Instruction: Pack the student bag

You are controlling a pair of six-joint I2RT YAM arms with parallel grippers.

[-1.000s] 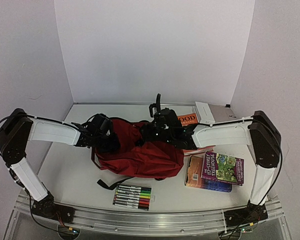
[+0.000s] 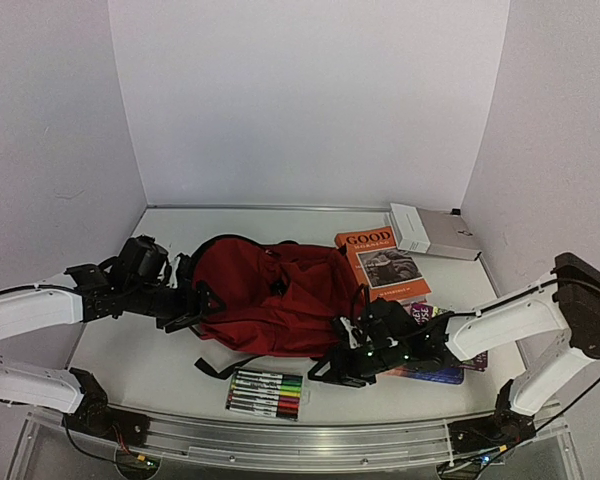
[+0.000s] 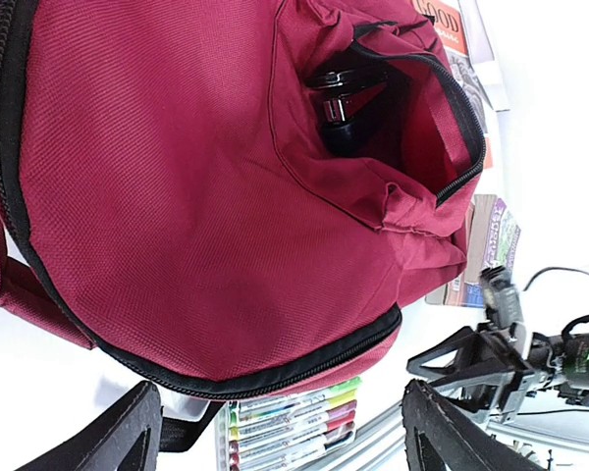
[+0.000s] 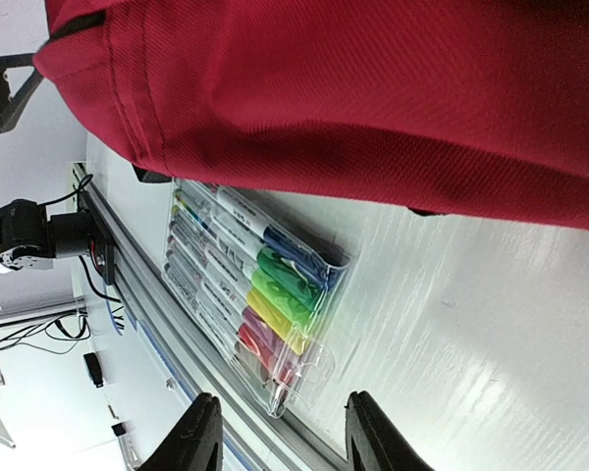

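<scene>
The red bag [image 2: 280, 310] lies in the middle of the table. In the left wrist view the bag [image 3: 196, 186] shows a gaping zipped pocket with a dark object [image 3: 344, 113] inside. My left gripper [image 2: 202, 305] is over the bag's left side, its fingers [image 3: 128, 432] wide apart with nothing between them. Close to the bag's front right corner is my right gripper [image 2: 335, 372], open and empty, to the right of the marker pack [image 2: 264, 394]. In the right wrist view the clear pack [image 4: 250, 285] of coloured markers lies beyond the fingers [image 4: 201, 432], partly under the bag's overhang.
An orange book [image 2: 385, 262] lies behind the bag at right, beside a white and grey box [image 2: 438, 232]. More books [image 2: 435, 374] sit partly hidden under my right arm. Bare table is free at front left.
My right gripper has come from over the bag's top down to the table front, near the markers. The left gripper has drawn back left and slightly forward. Bag and markers stay put.
</scene>
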